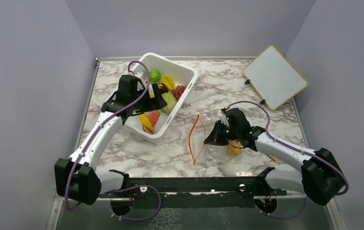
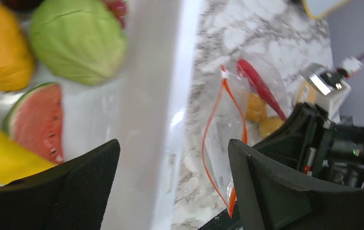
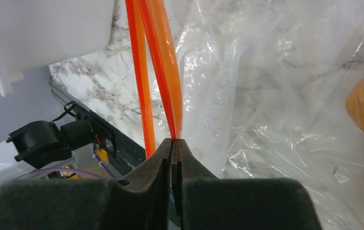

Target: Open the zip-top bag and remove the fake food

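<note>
The clear zip top bag with an orange seal (image 1: 191, 139) lies open on the marble table, right of the white bin. In the right wrist view, my right gripper is shut on the bag's orange edge. Yellow fake food (image 1: 235, 149) sits inside the bag; the left wrist view also shows a red piece (image 2: 259, 81) in it. My left gripper (image 1: 158, 99) is over the bin, its fingers apart with nothing between them in the left wrist view, facing toward the bag.
The white bin (image 1: 187, 76) holds several fake foods, including a cabbage (image 2: 77, 40) and a watermelon slice (image 2: 36, 122). A whiteboard (image 1: 275, 76) lies at the back right. The table behind the bag is clear.
</note>
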